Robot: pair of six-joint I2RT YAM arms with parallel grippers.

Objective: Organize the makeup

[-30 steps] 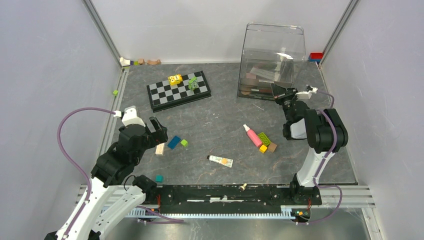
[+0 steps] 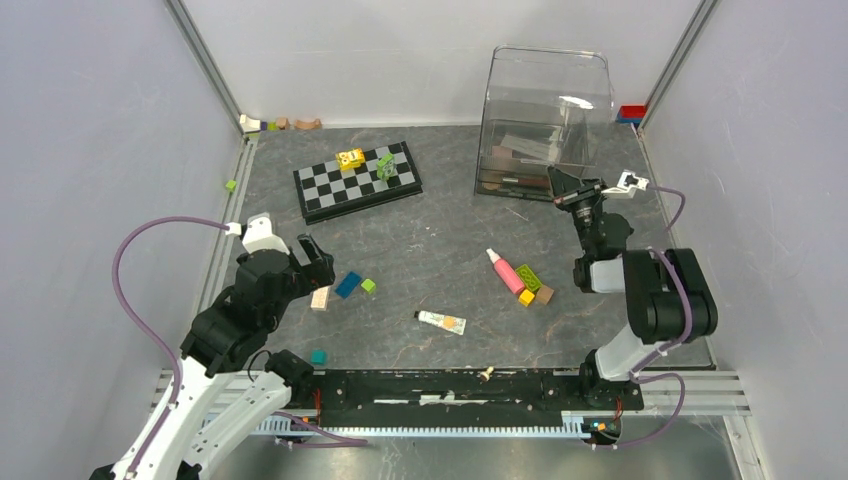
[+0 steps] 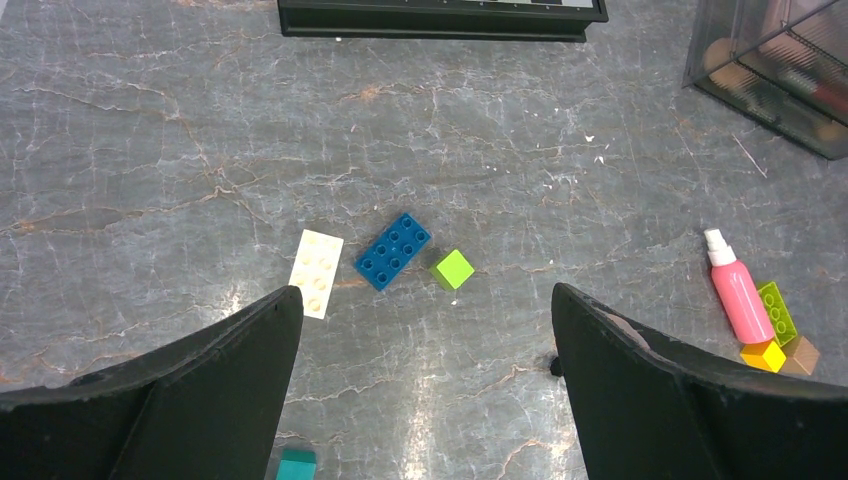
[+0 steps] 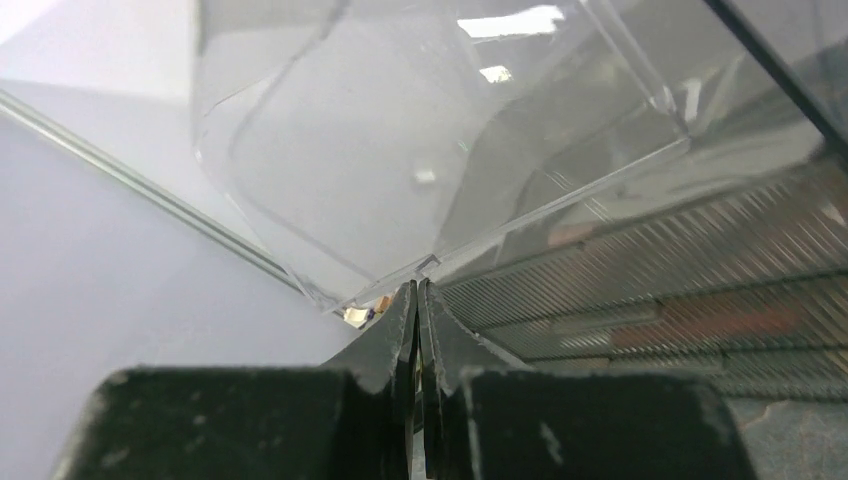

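Observation:
A clear-lidded organizer with dark mesh tiers (image 2: 500, 170) stands at the back right, its transparent lid (image 4: 380, 170) raised. My right gripper is at its front right, fingers nearly together at the lid's lower edge; whether that edge is between them is hard to tell. A pink spray bottle (image 2: 505, 271) (image 3: 740, 295) lies at centre right; a cream tube (image 2: 440, 322) lies near the front centre. My left gripper hangs open over the left of the table, nothing between its fingers.
A checkered board (image 2: 330, 200) with yellow and green objects sits at back left. Blocks, including blue (image 3: 393, 250), green (image 3: 452, 270), white (image 3: 315, 273), teal (image 3: 296, 465) and yellow (image 3: 762, 356), lie on the table. The middle is mostly clear.
My right arm has shifted slightly toward the front and right, its gripper staying at the organizer's front. The left arm and loose objects are unchanged.

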